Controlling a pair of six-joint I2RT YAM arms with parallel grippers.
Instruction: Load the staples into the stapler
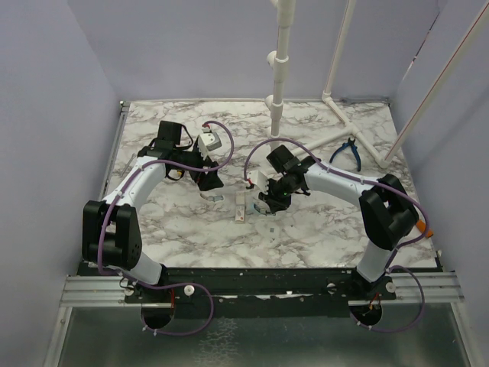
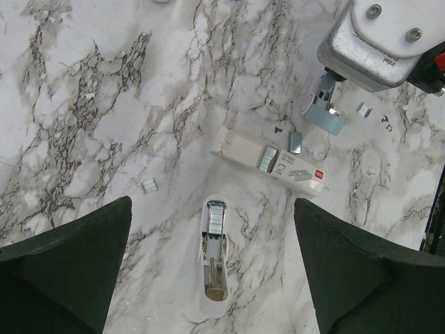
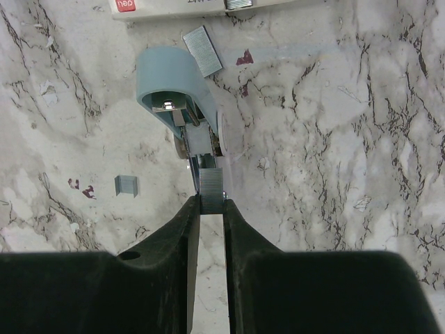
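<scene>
My right gripper is shut on a strip of staples (image 3: 211,184), holding it over the opened channel of a blue-grey stapler (image 3: 167,69); whether it touches the channel is hard to tell. My left gripper is open above a small white stapler (image 2: 214,299) with staples in it, lying on the marble between and below its fingers. A staple box (image 2: 243,149) lies beside the blue stapler, with a loose staple strip (image 3: 202,51) next to it.
Small staple pieces (image 3: 126,185) are scattered on the marble. A white pipe frame (image 1: 344,122) and blue pliers (image 1: 348,153) are at the back right; an orange object (image 1: 424,228) is at the right edge. The front middle of the table is fairly clear.
</scene>
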